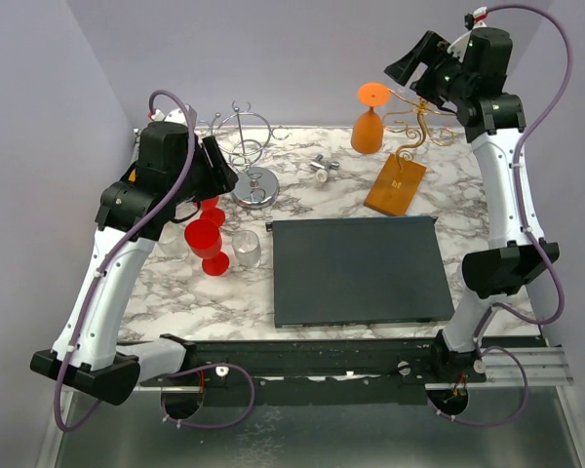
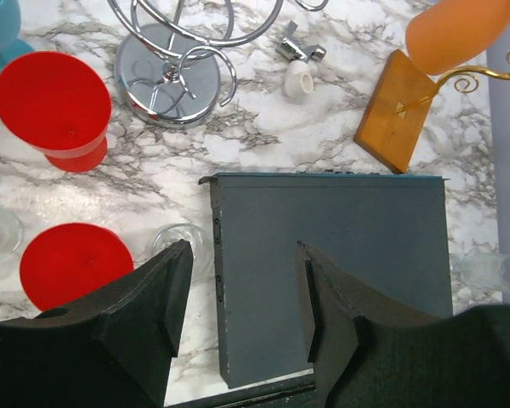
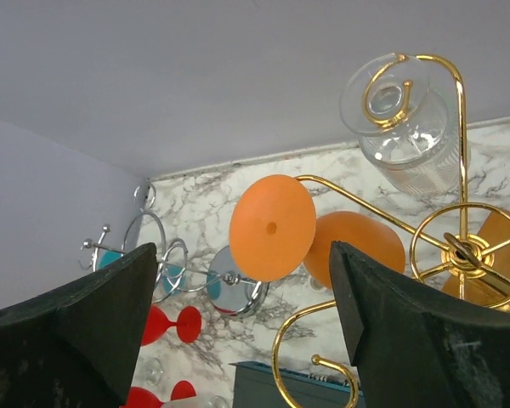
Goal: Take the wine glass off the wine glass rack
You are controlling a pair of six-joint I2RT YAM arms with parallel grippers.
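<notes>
An orange wine glass [image 1: 368,131] hangs upside down from the gold rack [image 1: 419,122] at the back right, its flat foot on top. In the right wrist view the orange foot [image 3: 273,228] shows between the fingers of my right gripper, farther off than the fingertips. That gripper stands part open and empty, above and near the rack. A clear glass [image 3: 408,127] also hangs on the gold rack. On the left, my left gripper is part open, high over the counter, with nothing between its fingers.
A silver rack [image 1: 256,185] stands at the back left, near red wine glasses [image 1: 204,237] and a clear tumbler [image 1: 247,248]. A dark grey box [image 1: 361,271] fills the middle front. A small metal-and-white fitting [image 1: 322,168] lies behind it.
</notes>
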